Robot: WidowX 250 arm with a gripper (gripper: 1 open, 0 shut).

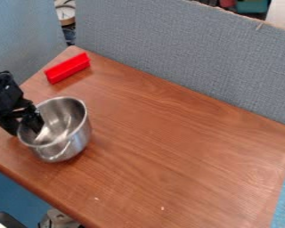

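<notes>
A steel pot (64,139) with a handle stands tilted, its opening tipped left, on the left end of the wooden table. My black gripper (26,121) reaches in from the left edge of the view, its fingertips at the pot's left rim and partly inside it. Whether the fingers touch the rim is unclear; the fingers are hard to make out at this size.
A red block (67,68) lies behind the pot near the back left corner. Grey padded walls (181,53) border the back and left. The middle and right of the table (181,151) are bare, with a blue tape strip (283,200) at the right.
</notes>
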